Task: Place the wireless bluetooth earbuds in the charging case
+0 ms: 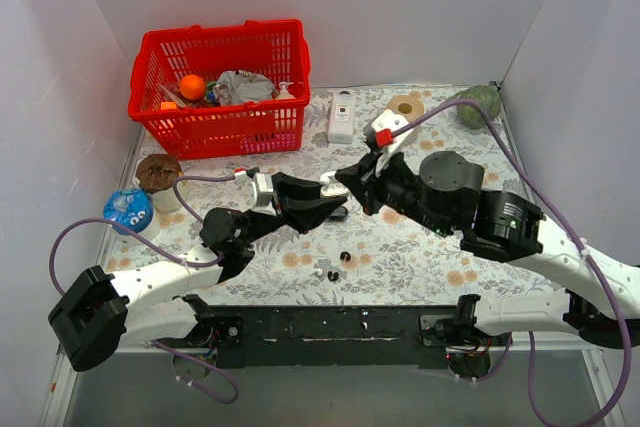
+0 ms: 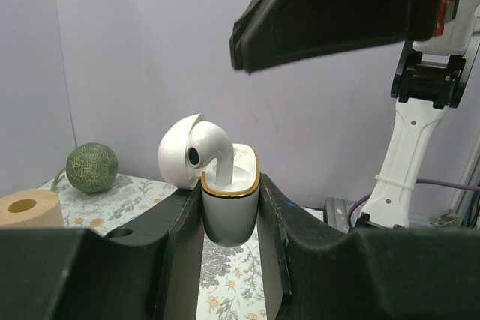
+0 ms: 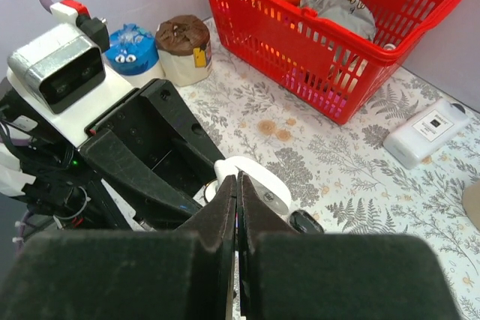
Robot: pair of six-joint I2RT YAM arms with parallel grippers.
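Note:
The white charging case (image 2: 231,219), with a gold-coloured rim, is held between the fingers of my left gripper, which is shut on it. A white earbud (image 2: 214,148) stands in the case, stem down and its rounded head sticking out; whether it is fully seated I cannot tell. Behind the head is a white rounded part, seemingly the raised lid (image 2: 174,151). My right gripper (image 1: 348,179) is shut close beside the case, its tip above it in the left wrist view. Nothing shows between the right fingers. The case (image 3: 262,177) lies just beyond them in the right wrist view.
Several small dark bits (image 1: 345,256) and a small white piece (image 1: 318,272) lie on the table below the grippers. A dark rounded object (image 1: 340,214) sits under the case. Behind are a red basket (image 1: 215,132), a white box (image 1: 341,119) and a tape roll (image 1: 405,107).

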